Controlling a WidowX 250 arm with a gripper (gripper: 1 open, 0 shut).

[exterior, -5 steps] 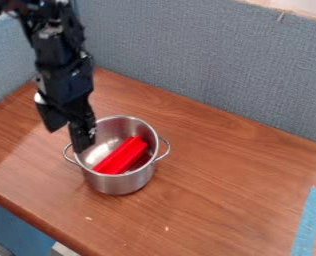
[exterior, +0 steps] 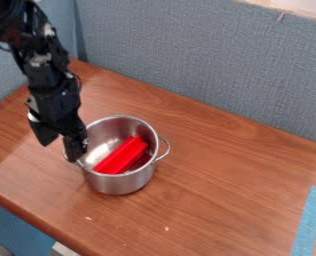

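Observation:
A steel pot (exterior: 137, 178) with two loop handles stands left of centre on the wooden table, a red elongated object (exterior: 123, 154) lying inside it. My black gripper (exterior: 57, 142) is low at the pot's left rim, its fingers pointing down beside the left handle. One finger is near or against the rim; whether the fingers are open or shut on anything is hard to make out.
The wooden table (exterior: 228, 200) is clear to the right of the pot. A light blue strip (exterior: 308, 220) lies at the right edge. Grey padded walls (exterior: 214, 60) enclose the back and left.
My gripper has moved left and down along the pot's left side. The pot and red object look unmoved.

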